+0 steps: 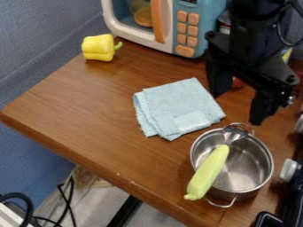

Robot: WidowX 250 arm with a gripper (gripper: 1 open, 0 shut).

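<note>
The black gripper (236, 97) hangs at the upper right over the table, above the steel pot, its two fingers apart with nothing visible between them. A steel pot (247, 163) stands at the lower right with a pale yellow corn cob (206, 174) lying across its left side, sticking out over the rim. A folded light blue cloth (176, 107) lies in the middle of the table, left of the gripper.
A yellow pepper (99, 47) sits at the back left, beside a toy microwave (159, 22). The wooden table (83, 111) is clear on its left half except for the yellow pepper and the toy microwave. Something red is partly hidden behind the gripper.
</note>
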